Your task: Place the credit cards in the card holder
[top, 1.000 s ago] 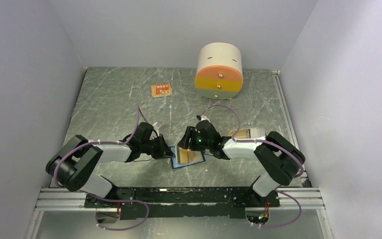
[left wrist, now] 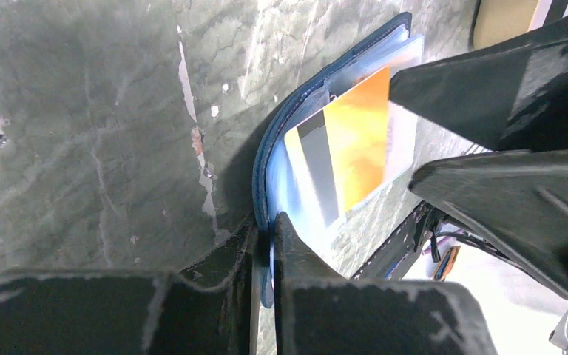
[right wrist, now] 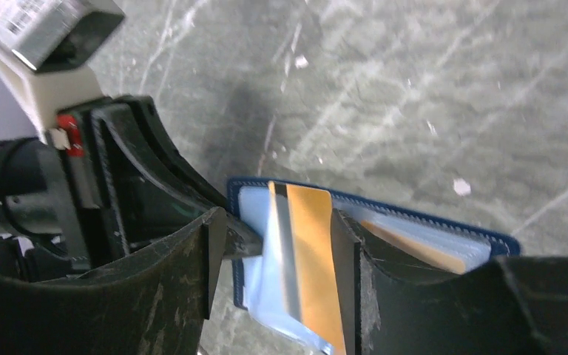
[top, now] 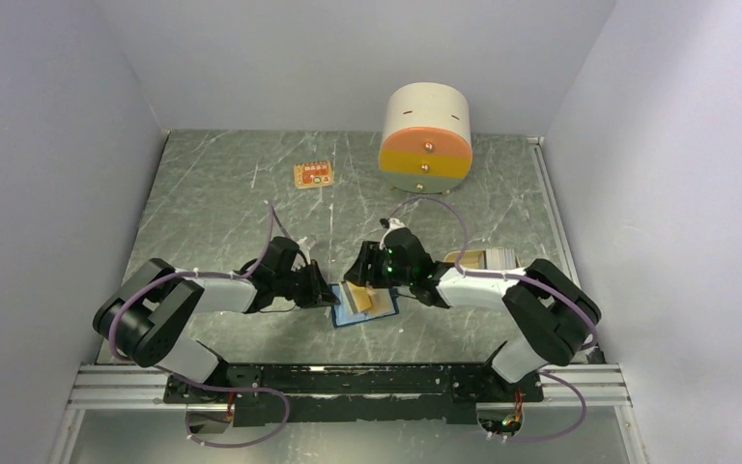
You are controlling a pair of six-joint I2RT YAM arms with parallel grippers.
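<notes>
The blue-edged card holder (top: 393, 307) lies unfolded near the front middle, with clear sleeves inside. My left gripper is shut on its left rim. A yellow card (left wrist: 362, 140) with a dark stripe lies slantwise over the holder's clear sleeve; whether its far end is inside a pocket cannot be told. My right gripper stands open above the card, one finger to either side of it in the right wrist view. A tan card (right wrist: 414, 248) shows in the holder's right part. More cards (top: 466, 258) lie at the right, partly under my right arm.
A small cabinet (top: 427, 135) with coloured drawers stands at the back. An orange patterned packet (top: 313, 175) lies back left of it. Bare marble tabletop (top: 222, 193) spreads over the back left. Both arms are close together at the holder.
The yellow card has turned from nearly straight to slanted, its near end swung right. My right gripper has shifted slightly away from the front edge. The left gripper and holder look still.
</notes>
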